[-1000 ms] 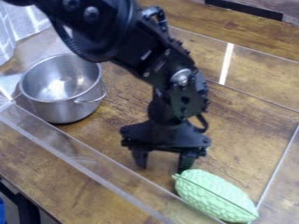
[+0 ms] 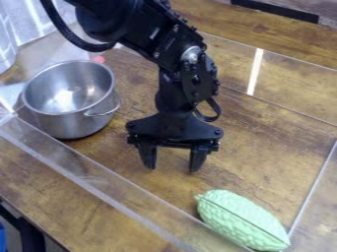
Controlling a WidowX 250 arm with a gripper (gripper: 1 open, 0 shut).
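My black gripper [image 2: 172, 160] hangs over the wooden table in the middle of the view, its two fingers apart with nothing visible between them. A steel pot [image 2: 69, 98] with handles stands to its left. A pale green ribbed vegetable-like object [image 2: 241, 220] lies at the lower right, below and right of the gripper, apart from it.
Clear strips and edges [image 2: 112, 187] frame the work area on the wooden table [image 2: 270, 138]. A small red item [image 2: 99, 60] sits behind the pot. Bare wood lies to the right of the arm.
My arm and gripper have moved back and slightly left, away from the green object. The pot and green object look unmoved.
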